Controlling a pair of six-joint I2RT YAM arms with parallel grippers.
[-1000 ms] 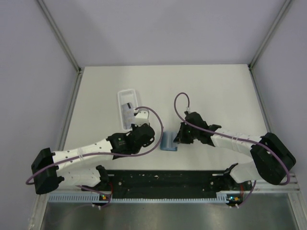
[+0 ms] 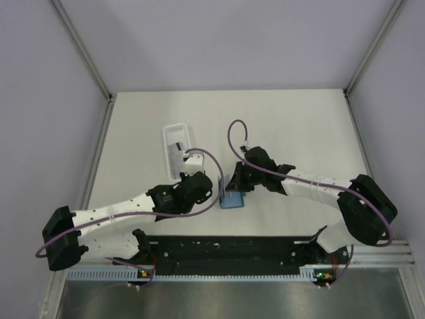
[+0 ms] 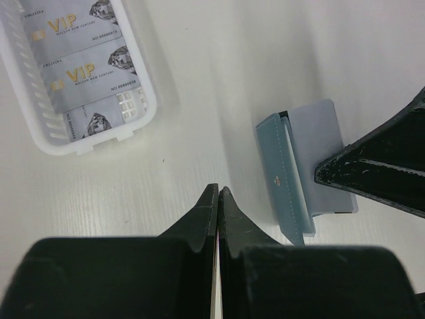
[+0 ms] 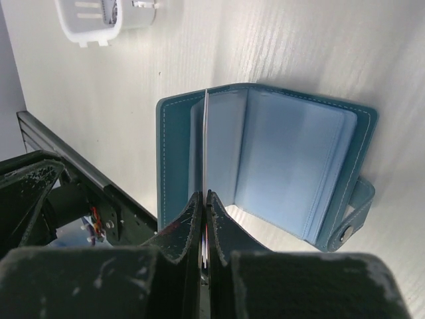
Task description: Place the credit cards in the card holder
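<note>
The blue card holder lies spread open on the table, its sleeve pages facing up in the right wrist view. My right gripper is shut at the holder's middle on one thin leaf, which stands upright and shows edge-on. From the left wrist view, the holder's cover tilts up beside this pale leaf. My left gripper is shut, nothing visible between its fingers, apart from the holder. Several grey VIP cards lie in the white basket.
The white basket stands behind and left of the holder, close to the left gripper. Bare table stretches across the back and right.
My right gripper has moved left and a little up over the holder, and the leaf and left side of the holder have lifted open. The left arm has stayed still.
</note>
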